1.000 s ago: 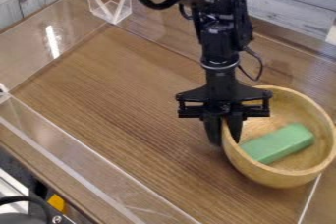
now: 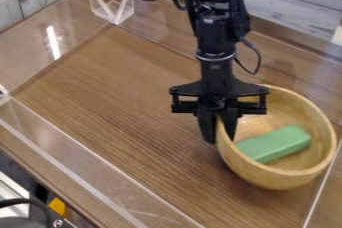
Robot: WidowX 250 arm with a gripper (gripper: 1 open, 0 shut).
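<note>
A round wooden bowl (image 2: pixel 297 170) sits at the right of the tray, holding a green block (image 2: pixel 274 144). My black gripper (image 2: pixel 221 128) is shut on the bowl's near-left rim, with the fingertips partly hidden at that rim.
The wooden tray floor (image 2: pixel 100 112) is clear to the left, bordered by clear rails. A clear plastic piece (image 2: pixel 114 4) stands at the back left. A yellow object (image 2: pixel 58 205) and a cable show at the bottom left, outside the tray.
The gripper and bowl have shifted slightly left over the last second, with the green block still in the bowl.
</note>
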